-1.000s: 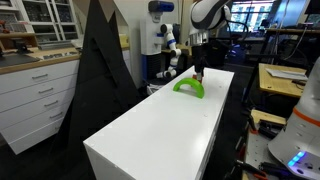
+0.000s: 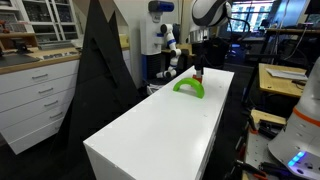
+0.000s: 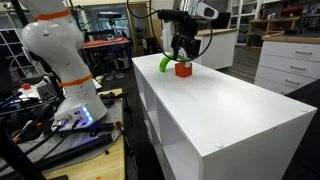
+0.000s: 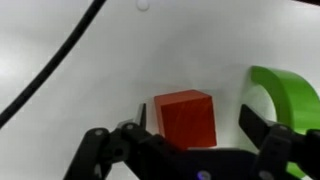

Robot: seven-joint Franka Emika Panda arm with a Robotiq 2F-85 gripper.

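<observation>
A red block (image 4: 186, 118) lies on the white table in the wrist view, between the fingers of my open gripper as seen from above. Its lower part is hidden behind the gripper body. Beside it, on the right, stands a green arch (image 4: 292, 96), partly behind the right finger. In exterior view 2 the red block (image 3: 183, 69) sits just below my gripper (image 3: 184, 56), with the green arch (image 3: 166, 63) to its left. From exterior view 1, the green arch (image 2: 188, 86) stands in front of the block, hiding most of it. Whether the fingers touch the block, I cannot tell.
The long white table (image 2: 150, 125) is bare towards its near end. A black cable (image 4: 52, 63) crosses the wrist view at upper left. Drawers (image 3: 288, 66) and a black sloping panel (image 2: 98, 75) stand beyond the table.
My gripper has risen slightly near the red block over the last second. The green arch stays in place.
</observation>
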